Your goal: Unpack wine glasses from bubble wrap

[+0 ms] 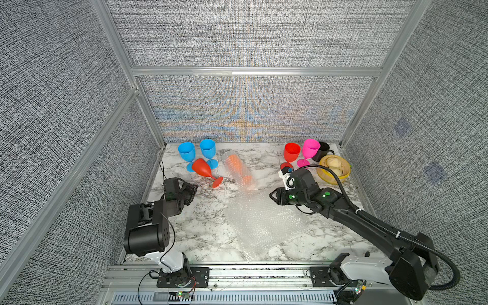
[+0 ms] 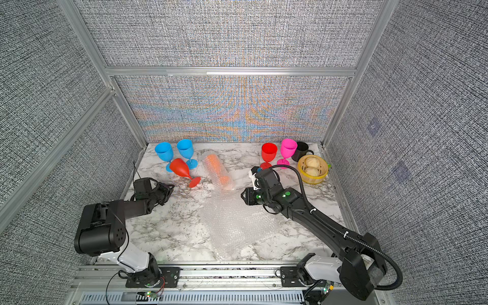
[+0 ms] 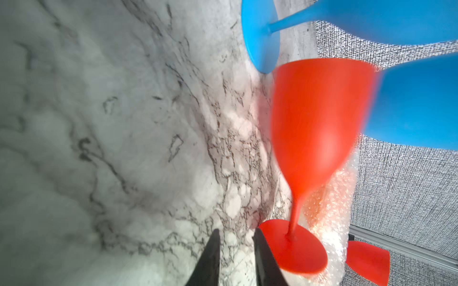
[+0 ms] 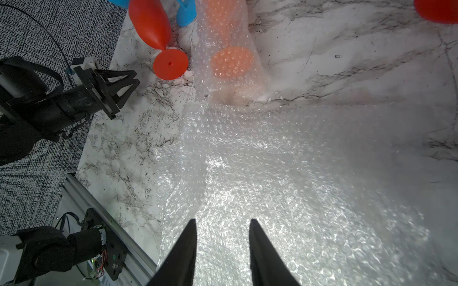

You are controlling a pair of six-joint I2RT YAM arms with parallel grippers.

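Note:
A red wine glass [image 1: 201, 166] is tipped over on the left, its bowl toward the two blue glasses and its foot [image 1: 217, 182] turned up off the table. It looks blurred in the left wrist view. Just in front of it, my left gripper is open, its fingers apart with nothing between them. An orange glass [image 4: 232, 62] lies rolled in bubble wrap in the middle, a flat sheet of wrap [image 4: 295, 181] spreading from it toward the front. Over that sheet's right side my right gripper hangs open and empty.
Two blue glasses, a left one [image 1: 187, 151] and a right one [image 1: 208, 148], stand at the back left. The back right holds a red glass [image 1: 291, 151], a pink glass [image 1: 310, 148], a dark mug [image 1: 325, 147] and a yellow basket [image 1: 344, 175]. The front left table is bare.

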